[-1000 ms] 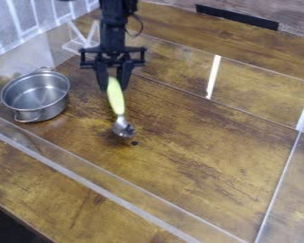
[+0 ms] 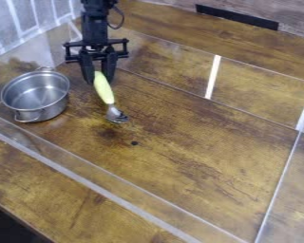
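Note:
My black gripper (image 2: pixel 99 70) hangs at the upper left of the camera view, shut on the pale yellow-green handle (image 2: pixel 103 87) of a utensil. Its metal end (image 2: pixel 117 115) points down and toward the front, low over the wooden table or resting on it. A steel pot (image 2: pixel 37 94) with side handles stands just left of the utensil.
The wooden table (image 2: pixel 218 152) is clear to the right and front, crossed by strips of tape and clear edging. A pale railing or barrier (image 2: pixel 15 24) runs along the back left, and a dark panel (image 2: pixel 237 14) stands at the back right.
My gripper and the utensil have shifted left toward the pot and slightly up in the view. The pot has not moved.

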